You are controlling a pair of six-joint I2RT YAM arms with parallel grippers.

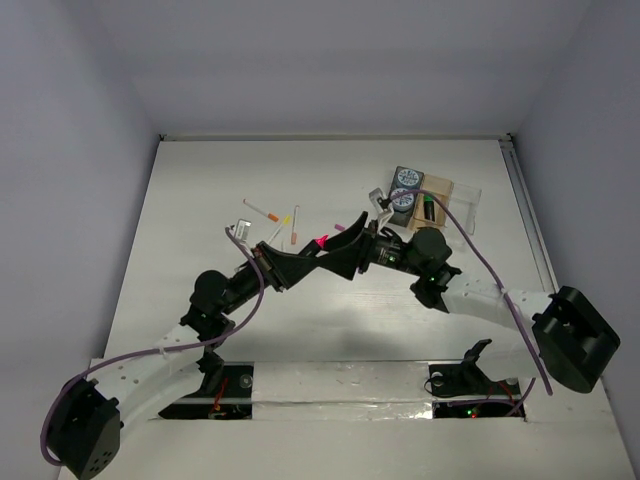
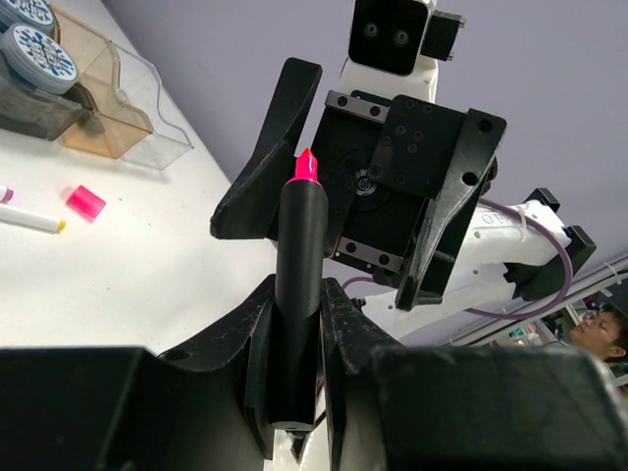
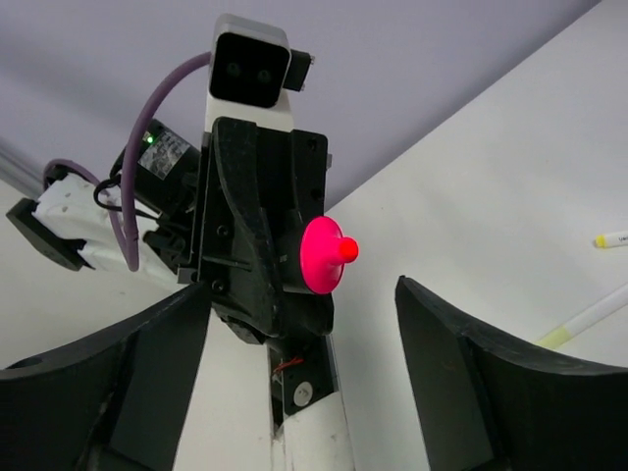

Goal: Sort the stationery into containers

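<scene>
A black marker with a pink tip (image 2: 299,221) is held between the fingers of my left gripper (image 1: 308,250), its tip pointing toward the right arm. My right gripper stands open close to that tip, its two fingers apart; in the right wrist view the pink end (image 3: 322,255) shows between and beyond them. A pink cap (image 2: 85,203) lies loose on the table. Thin markers lie on the table: orange-ended ones (image 1: 262,210), a yellow-ended one (image 1: 280,228) and a purple-ended one (image 1: 340,228), partly hidden by the right gripper.
At the back right stand a dark container with round patterned lids (image 1: 403,198), a tan container (image 1: 442,188) holding a black marker with a green end (image 1: 429,207), and a clear container (image 1: 466,200). The back left and front of the table are bare.
</scene>
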